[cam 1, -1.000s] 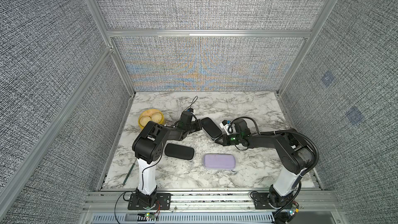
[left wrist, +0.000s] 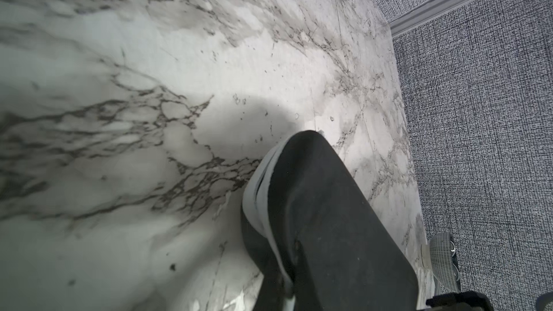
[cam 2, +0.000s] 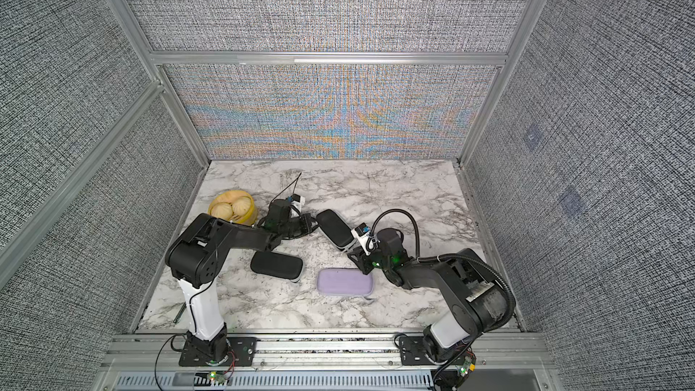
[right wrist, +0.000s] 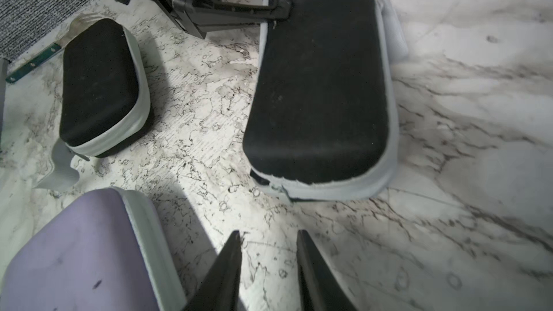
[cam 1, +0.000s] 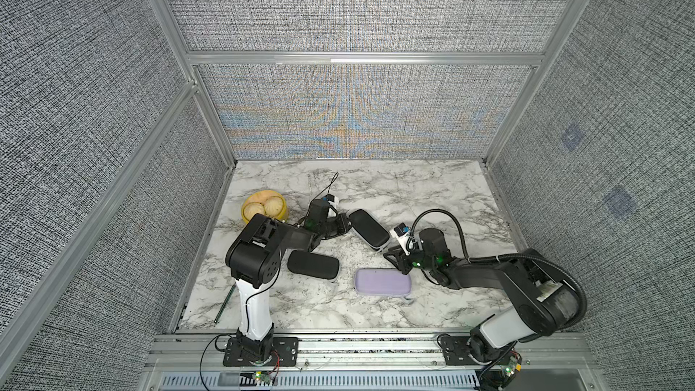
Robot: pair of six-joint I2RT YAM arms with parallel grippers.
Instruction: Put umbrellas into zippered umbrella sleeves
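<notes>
A black case (cam 1: 369, 228) with a pale zip band is held at its left end; my left gripper is shut on that edge, pale band showing between its fingers. In the right wrist view this case (right wrist: 322, 80) looks raised above the table, with a small zip pull (right wrist: 282, 191) at its near corner. My right gripper stands open and empty, just short of that near end. A second black case (cam 1: 313, 264) and a lilac case (cam 1: 383, 281) lie flat on the table. No loose umbrella shows.
A yellow round container (cam 1: 264, 206) with pale round items stands at the back left. A green-handled utensil (cam 1: 226, 302) lies near the left edge. Marble table (cam 1: 427, 184) is clear at the back right.
My right gripper has moved off the held case's near end, to the right and toward the front. The left gripper and the black case have shifted slightly left and frontward.
</notes>
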